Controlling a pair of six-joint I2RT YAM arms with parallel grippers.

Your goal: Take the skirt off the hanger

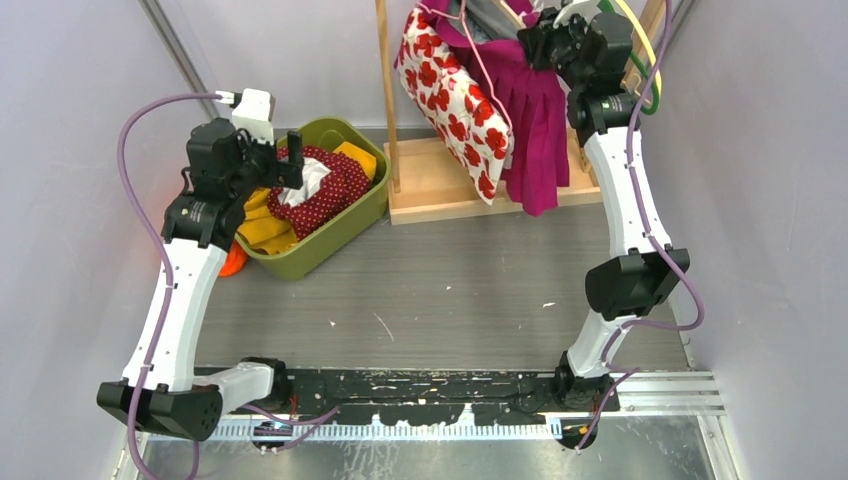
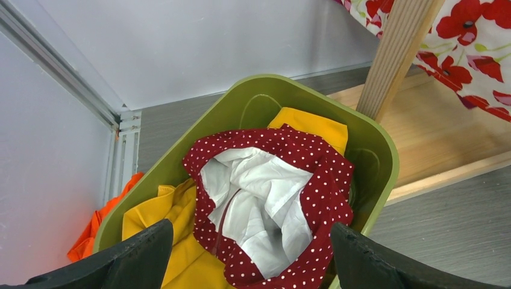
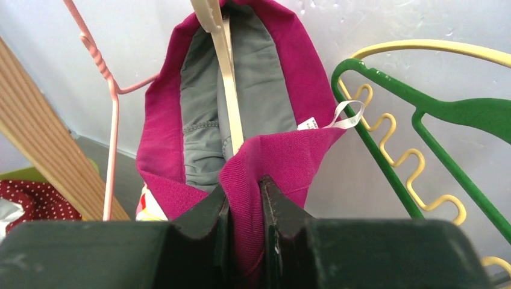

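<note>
A magenta skirt with a grey lining [image 3: 280, 155] hangs on a pale cream hanger [image 3: 226, 72], whose bar runs through the skirt's open waist. My right gripper is shut on a fold of the near waistband, pinched between its dark fingers. In the top view the skirt [image 1: 535, 130] drapes down from that right gripper [image 1: 533, 45], beside a floral white-and-red garment [image 1: 455, 105]. Over the green basket on the left, my left gripper [image 1: 292, 160] stands open, with nothing between its fingers in the left wrist view.
The green basket [image 2: 385, 156] holds red dotted and yellow clothes. A wooden rack post [image 2: 398, 54] rises beside it. Right of the skirt hang a green hanger [image 3: 385, 168] and a yellow one [image 3: 416, 174]; a pink hanger [image 3: 111, 132] is on its left. The grey floor [image 1: 440, 290] in front is clear.
</note>
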